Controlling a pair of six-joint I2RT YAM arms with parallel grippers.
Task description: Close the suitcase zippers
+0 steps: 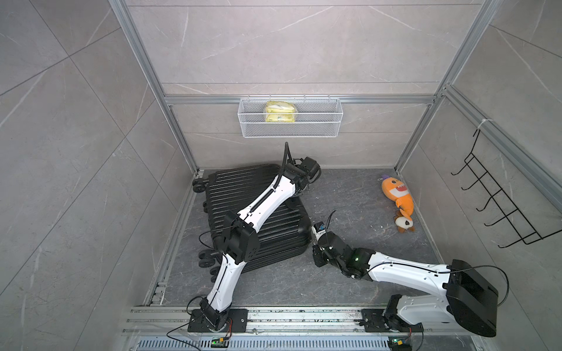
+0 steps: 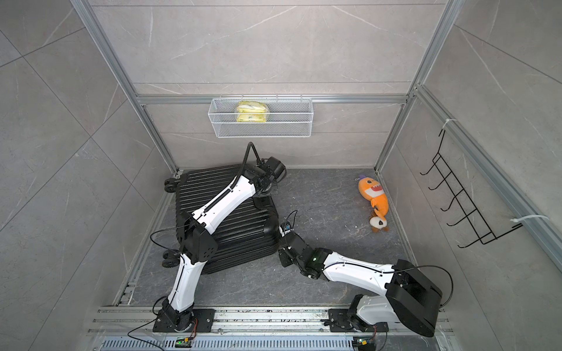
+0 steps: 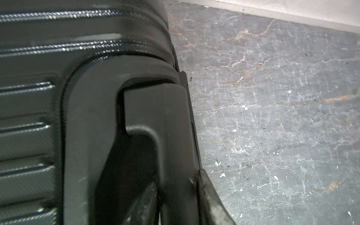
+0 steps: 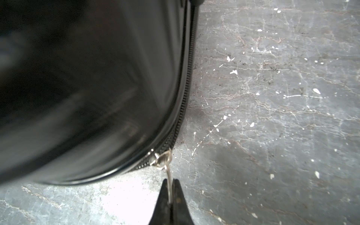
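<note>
The black suitcase (image 1: 251, 193) lies on the floor at the left. In the right wrist view its zipper (image 4: 185, 93) runs round a corner to a metal slider (image 4: 157, 159). My right gripper is shut on the slider's pull, beside the suitcase's right front corner. My left gripper has its fingers apart at the dark moulded handle piece (image 3: 157, 97) on the suitcase's side; whether they grip it is unclear.
An orange plush toy (image 1: 395, 193) and a small brown-and-white one (image 1: 404, 222) lie at the back right. A wire basket (image 1: 289, 128) hangs on the back wall; a black hook rack (image 1: 497, 199) hangs at right.
</note>
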